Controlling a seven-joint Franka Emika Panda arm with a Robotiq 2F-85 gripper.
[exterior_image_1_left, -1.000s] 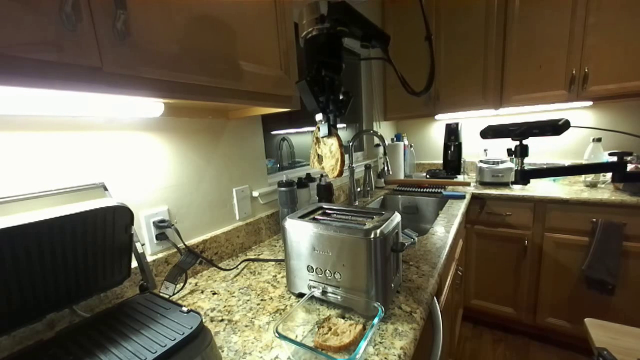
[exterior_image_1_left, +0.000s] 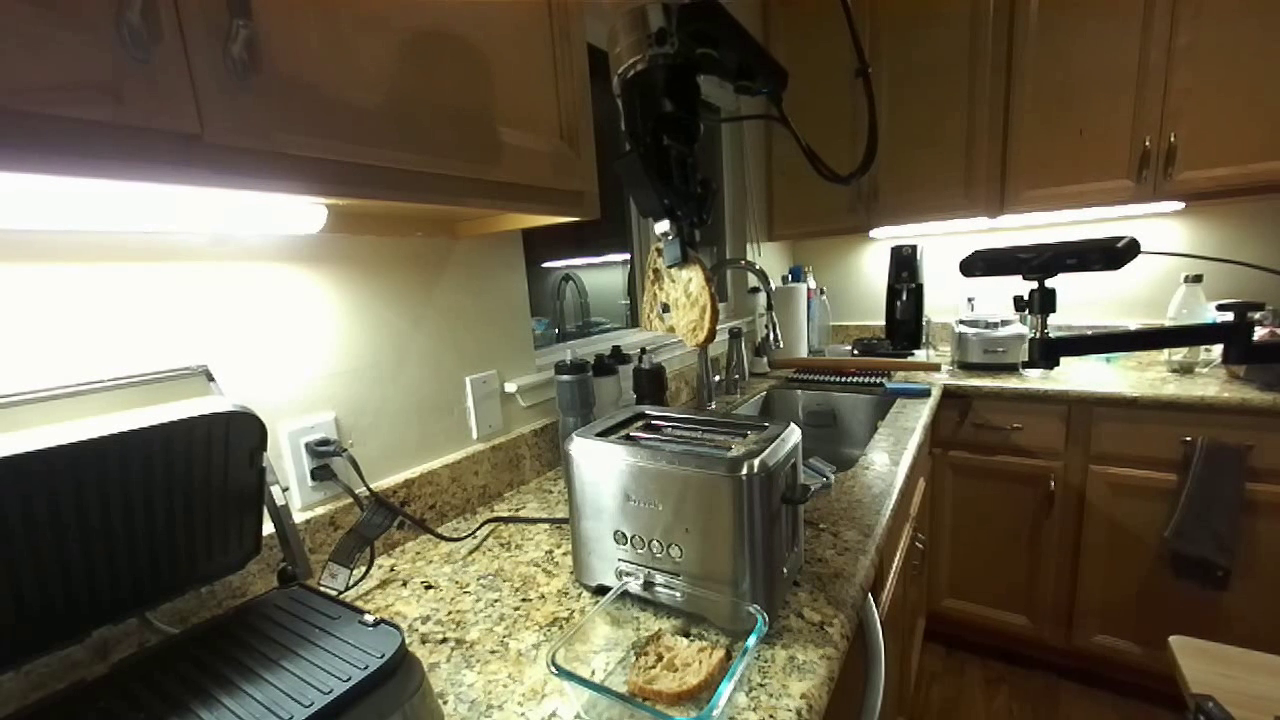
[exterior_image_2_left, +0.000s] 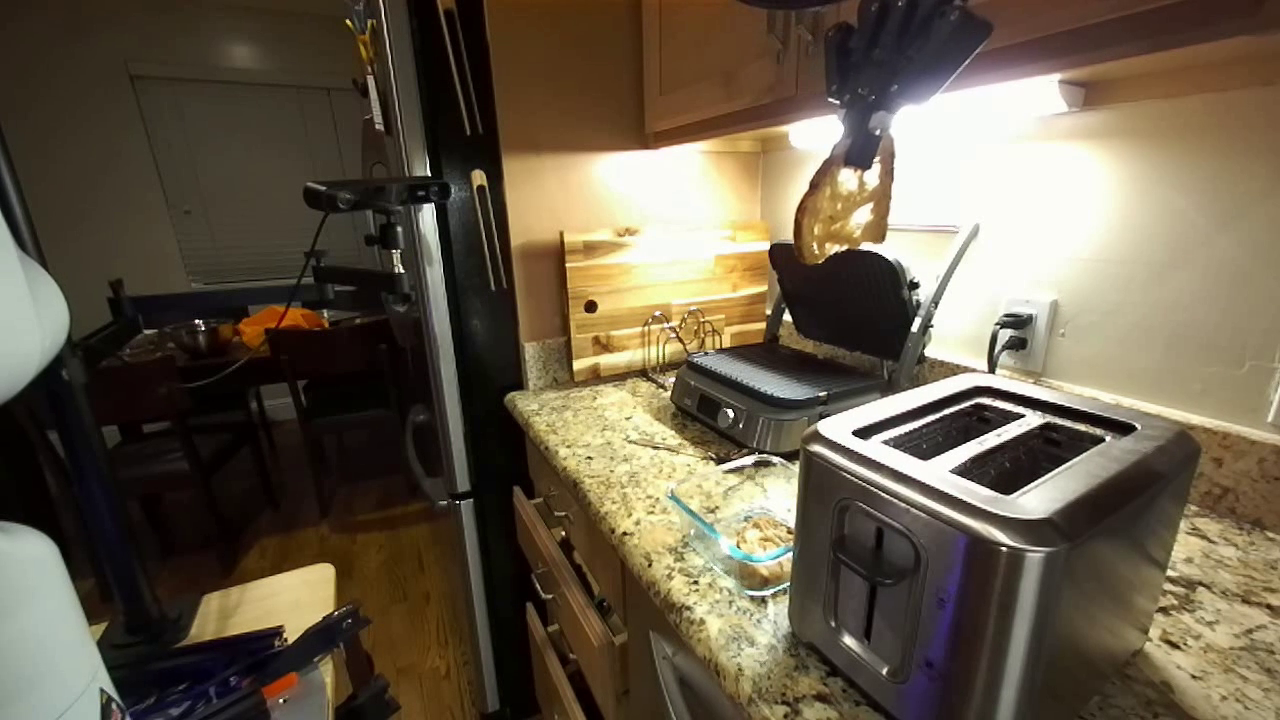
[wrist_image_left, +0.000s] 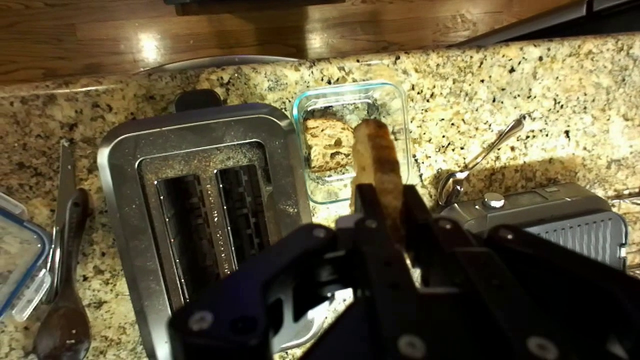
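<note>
A slice of bread (exterior_image_1_left: 680, 300) hangs upright in the air, its top edge pinched in my gripper, which is shut on it. Exterior view 2 shows the same slice (exterior_image_2_left: 843, 204) dangling below the dark fingers (exterior_image_2_left: 861, 146). Beneath it stands the steel toaster (exterior_image_1_left: 684, 516); both slots (wrist_image_left: 241, 210) look empty from the wrist view. Up against the toaster's side is a glass container (wrist_image_left: 403, 99) with another slice of bread (wrist_image_left: 328, 144) lying flat inside. The lower part of the wrist view is blocked by my gripper.
An open contact grill (exterior_image_2_left: 780, 390) stands on the counter beyond the container, a spoon (wrist_image_left: 483, 157) near it. On the toaster's other side lie a wooden spoon (wrist_image_left: 67, 318) and a lid (wrist_image_left: 21, 258). Overhead cabinets (exterior_image_1_left: 360, 96) border the arm. The sink (exterior_image_1_left: 834, 420) lies behind the toaster.
In exterior view 1, my gripper and the held slice have shifted a little to the right and slightly up. The slice in the container and the toaster have stayed put.
</note>
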